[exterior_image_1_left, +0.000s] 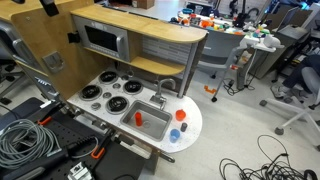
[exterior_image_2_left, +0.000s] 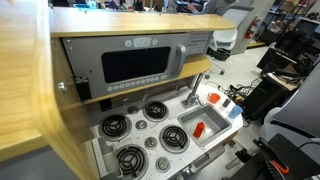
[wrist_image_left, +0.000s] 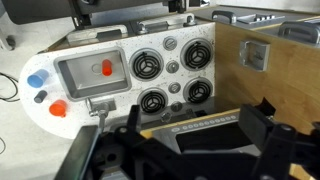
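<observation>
Seen from above in the wrist view, my gripper is open, its dark fingers spread wide with nothing between them. It hangs high over the toy kitchen, well away from the loose items. A small red object (wrist_image_left: 107, 67) lies in the grey sink basin (wrist_image_left: 68, 75). On the white counter beside the sink are a blue cup (wrist_image_left: 38, 78), an orange-red cup or bowl (wrist_image_left: 57, 108) and a small dark item (wrist_image_left: 40, 97). The same red object (exterior_image_1_left: 138, 118) shows in the sink in exterior view 1.
Stove burners (exterior_image_1_left: 117, 104) fill the counter left of the sink, and a faucet (exterior_image_1_left: 158, 97) rises behind it. A microwave (exterior_image_2_left: 135, 63) and a wooden shelf (exterior_image_1_left: 155, 62) overhang the back. Coiled cables (exterior_image_1_left: 25, 142) lie at the front left.
</observation>
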